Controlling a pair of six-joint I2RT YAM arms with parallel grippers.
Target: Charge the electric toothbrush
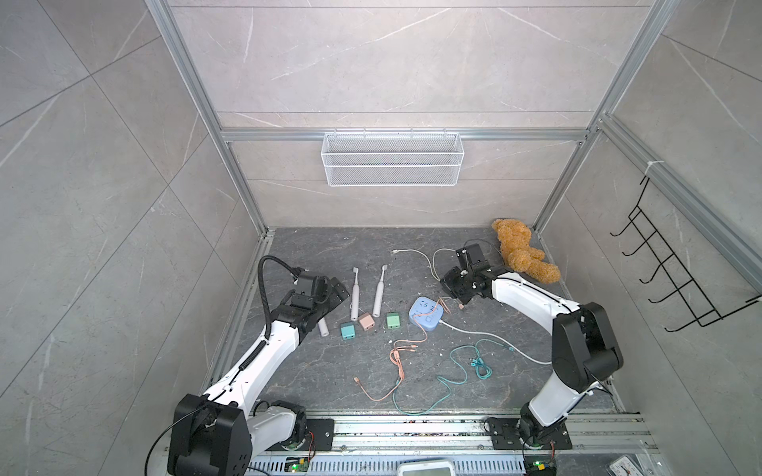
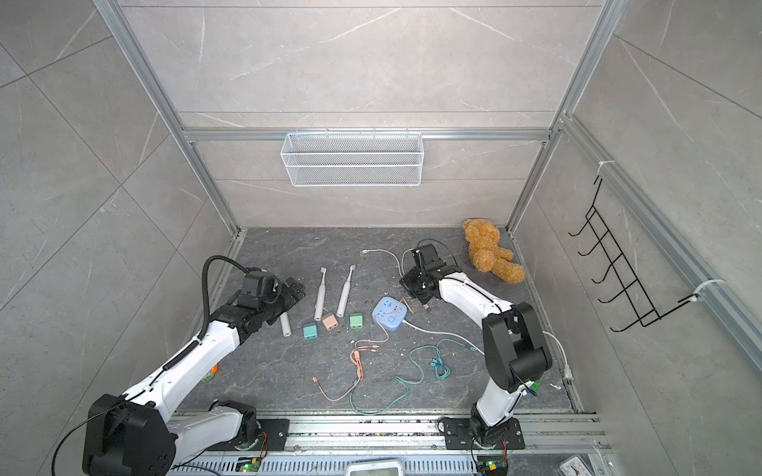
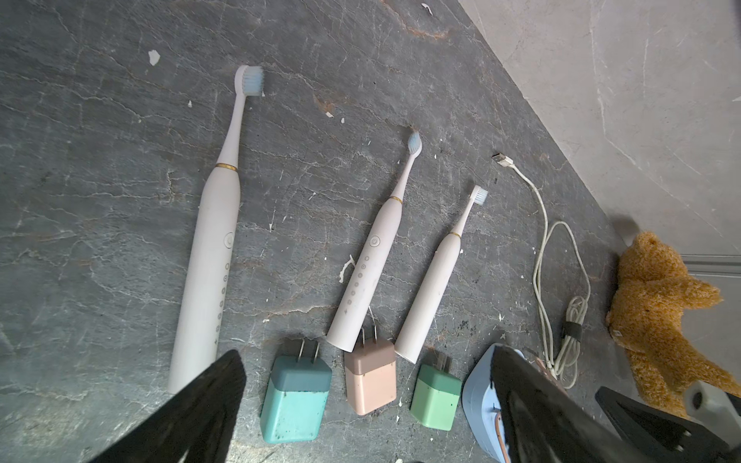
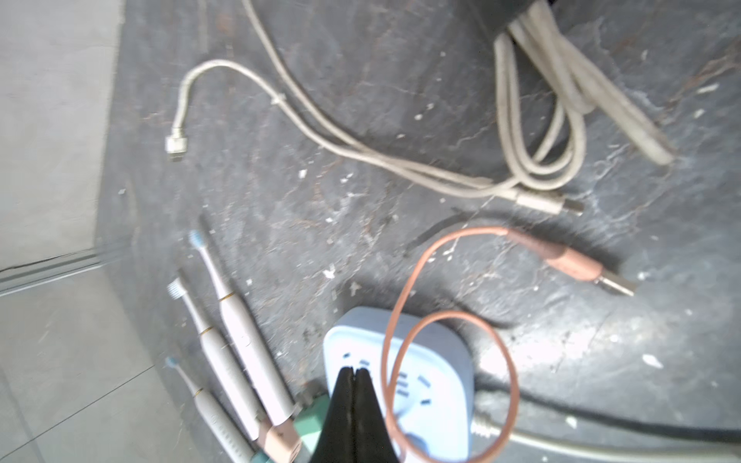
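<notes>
In the right wrist view my right gripper is shut, its fingertips together with nothing between them, over the blue power strip [image 4: 347, 332]. The pink charging cable [image 4: 575, 266] passes outside the fingers to their right, looping over the strip with its metal plug lying on the table. My left gripper stands open and empty above the table. Three white electric toothbrushes lie in its view: one at the left [image 3: 204, 270], one in the middle [image 3: 369, 270], one at the right [image 3: 433, 293]. Below them sit teal [image 3: 297, 405], pink [image 3: 370, 382] and green [image 3: 436, 401] charger blocks.
A bundled white cable [image 4: 532, 146] lies behind the strip. The teal cable [image 1: 452, 382] and the strip's white cord [image 1: 492, 335] cross the front right. A teddy bear [image 1: 520, 250] leans in the back right corner. Bare table lies at the back left.
</notes>
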